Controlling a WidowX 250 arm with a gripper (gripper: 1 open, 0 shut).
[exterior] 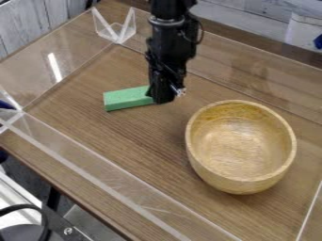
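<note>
The black robot gripper [165, 92] hangs low over the middle of the wooden table, at the right end of a green block [124, 98] that lies flat. The gripper looks shut; whether it touches the block is unclear, as it partly hides that end. A large round light-wood bowl [239, 160] sits to the right and nearer the camera.
A clear angular object [115, 26] stands at the back left. Dark cables and a metal part [23, 224] are at the front left corner. The table [88, 151] is bare to the left and front of the block.
</note>
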